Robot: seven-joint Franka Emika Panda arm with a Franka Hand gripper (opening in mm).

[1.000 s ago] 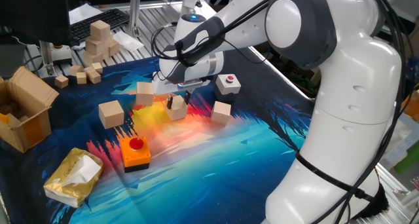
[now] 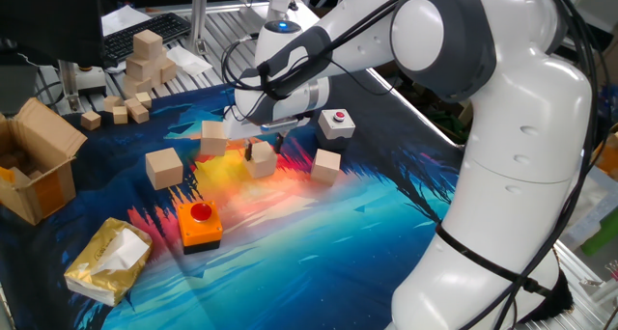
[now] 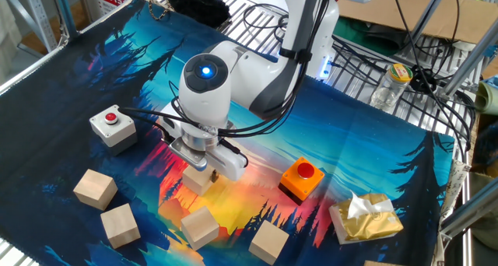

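Note:
In exterior view 1, my gripper (image 2: 264,149) points down over a wooden block (image 2: 261,162) in the middle of the mat. Its two dark fingers stand apart, one on either side of the block's upper part, with a gap showing at the right finger; the fingers look open. From exterior view 2, the same block (image 3: 196,182) shows partly beneath the hand, which hides most of the fingers. Other wooden blocks lie around it: one block (image 2: 164,170) to the left, another block (image 2: 213,138) behind left, and a third block (image 2: 325,167) to the right.
An orange box with a red button (image 2: 200,226) and a tissue pack (image 2: 108,262) sit on the near left. Behind right is a white button box (image 2: 336,125). A cardboard box (image 2: 39,161) and stacked blocks (image 2: 147,65) occupy the far left. The mat's near right is clear.
My fingers stand slightly farther apart than about a second ago. The arm and the blocks look unmoved.

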